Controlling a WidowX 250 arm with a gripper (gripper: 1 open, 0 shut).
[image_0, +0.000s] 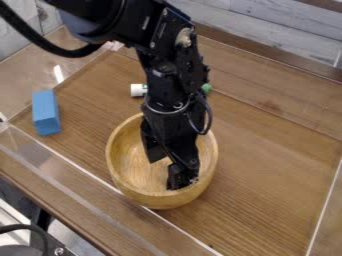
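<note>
A yellow wooden bowl (134, 184) sits on the wooden table in the middle of the view. The black arm reaches down from the top into it, with my gripper (174, 167) inside the bowl and its fingers apart. Dark shapes at the fingertips near the bowl's right side are hard to make out; I cannot tell whether anything lies between them.
A blue block (46, 112) stands at the left. A white and green tube lies behind the arm. The table's right side (267, 160) is clear. A pale wall runs along the back.
</note>
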